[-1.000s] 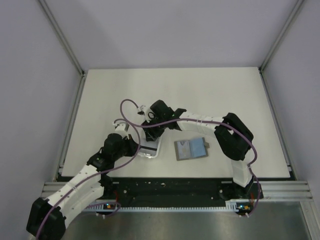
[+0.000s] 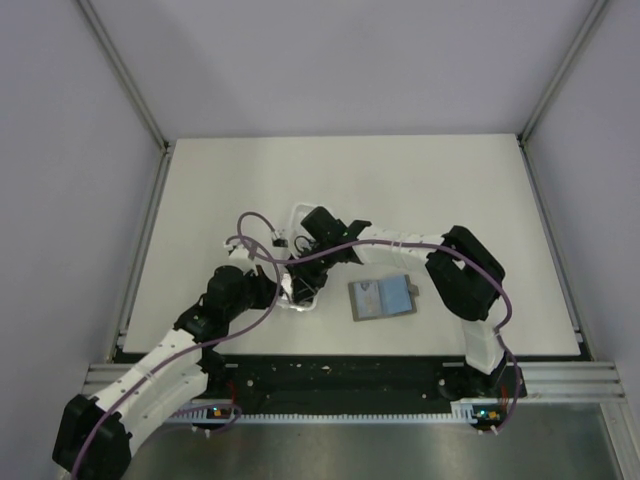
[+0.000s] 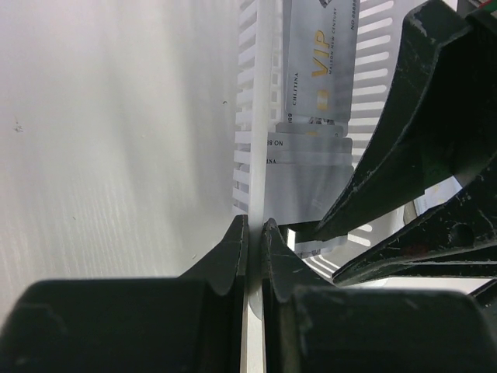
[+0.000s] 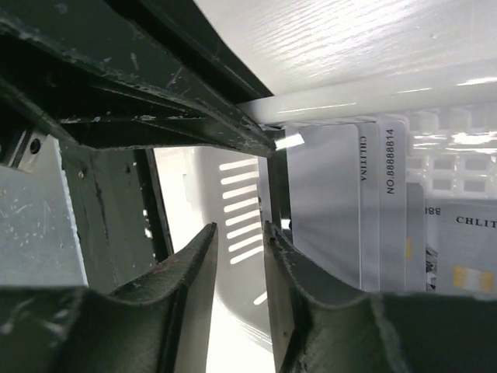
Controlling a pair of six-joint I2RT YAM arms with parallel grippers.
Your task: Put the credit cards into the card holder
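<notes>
A white slotted basket holds grey and silver cards, several stacked near its end in the right wrist view (image 4: 322,206). My left gripper is shut on the basket's rim (image 3: 258,155) at its left side. My right gripper is part open over the basket's end, one finger beside the edge of the card stack; its tips also show as black fingers at the right of the left wrist view. The card holder (image 2: 382,298), grey and blue, lies open on the table to the right.
Both arms crowd around the basket at the centre-left, with cables looping above. The table (image 2: 450,180) is otherwise clear at the back and right; its front edge lies close below the basket.
My right gripper has moved toward the front end of the basket, down in the top view, covering more of it. The left arm has stayed in place.
</notes>
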